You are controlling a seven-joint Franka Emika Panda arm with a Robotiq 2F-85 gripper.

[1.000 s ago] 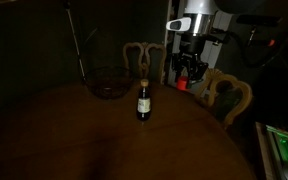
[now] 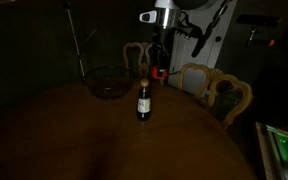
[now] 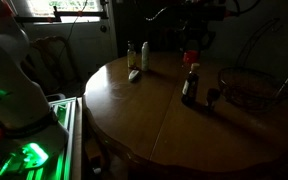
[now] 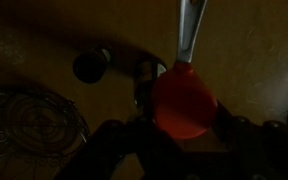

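A red object [image 4: 182,102], round from above and with a silver handle-like piece [image 4: 190,30] reaching out of it, sits between the fingers of my gripper. My gripper is shut on it. In exterior view 1 the red object [image 2: 160,73] hangs in the air, above and to the right of a dark bottle [image 2: 144,103] with a pale label. Exterior view 2 shows the red object [image 3: 191,57] near the top of that upright bottle [image 3: 191,86]. The wrist view is dark, and the red object partly hides what lies beneath it.
A dark wire basket [image 2: 108,83] stands at the back left of the wooden table [image 2: 74,135]. Beside the bottle is a small dark glass [image 3: 213,97]. Two more bottles, one pale [image 3: 144,61], and a small white item [image 3: 134,76] stand elsewhere.
In exterior view 1 my gripper has moved left and slightly up with the red object, closer to the bottle. The bottle and basket have stayed put.
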